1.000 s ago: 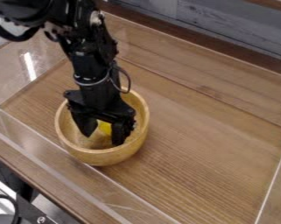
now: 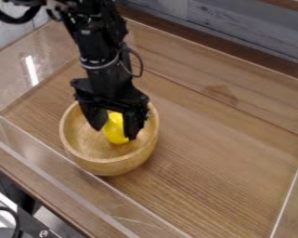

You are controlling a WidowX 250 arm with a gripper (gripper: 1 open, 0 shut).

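Note:
My black gripper (image 2: 110, 113) hangs over a round wooden bowl (image 2: 111, 162), its fingers open and reaching down to either side of a yellow object (image 2: 115, 133) that lies inside the bowl. The fingers partly cover the yellow object, and I cannot tell whether they touch it.
The bowl stands on a wooden table (image 2: 219, 158) toward the left. The right side and back of the table are bare. A cable lies at the lower left edge.
The gripper has lifted a little and shifted, showing more of the yellow object in the middle of the bowl.

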